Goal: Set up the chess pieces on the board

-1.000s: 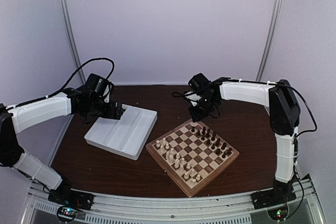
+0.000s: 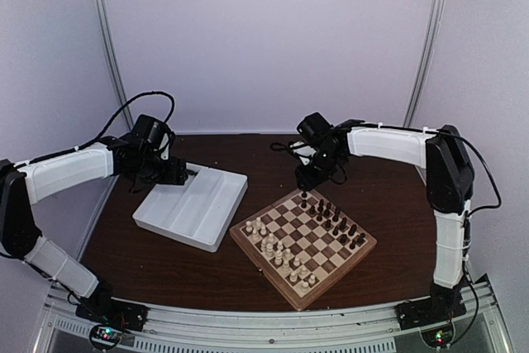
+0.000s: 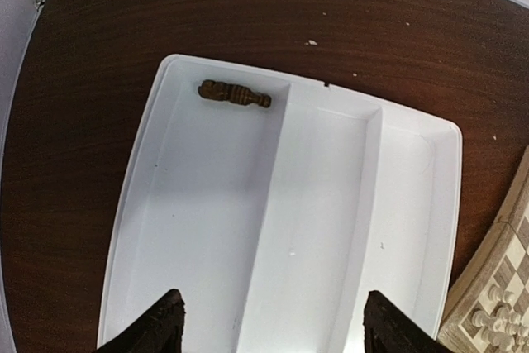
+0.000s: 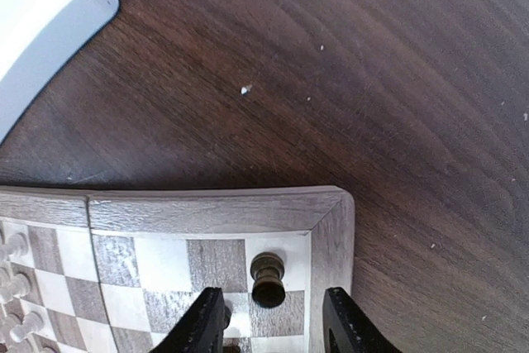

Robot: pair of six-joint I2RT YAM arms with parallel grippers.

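The wooden chessboard (image 2: pixel 293 287) holds rows of white pieces (image 2: pixel 279 254) on the left side and dark pieces (image 2: pixel 342 225) on the right. A dark piece (image 4: pixel 268 280) stands on a corner square, just ahead of my right gripper, whose fingers are apart with nothing between. The white tray (image 3: pixel 322 204) holds one dark piece (image 3: pixel 234 93) lying on its side at the far end of the left compartment. My left gripper hangs over this tray, fingers apart and empty.
The dark table (image 2: pixel 405 262) is clear behind and right of the board. The tray sits left of the board, with a narrow strip of table between them. Walls enclose the back and sides.
My left gripper has shifted slightly left over the tray. My right gripper is almost exactly where it was about a second ago. The board and pieces look unchanged.
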